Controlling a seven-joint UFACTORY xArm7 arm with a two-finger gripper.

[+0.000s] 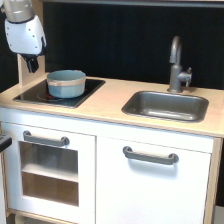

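A white robot arm [25,36] reaches in at the upper left. My gripper [30,65], small and dark, hangs at its lower end over the left side of the stove, to the left of the pot and apart from it. It is too small to show whether its fingers are open or shut. A blue-grey pot [67,84] stands upright on the black cooktop [38,95].
On the right of the light wooden counter [112,99], a steel sink [165,105] sits below a tall grey faucet [178,66]. The counter between stove and sink is clear. Below are a toy oven door [43,140] and a white cabinet door [150,185]. A dark part [5,142] shows at the left edge.
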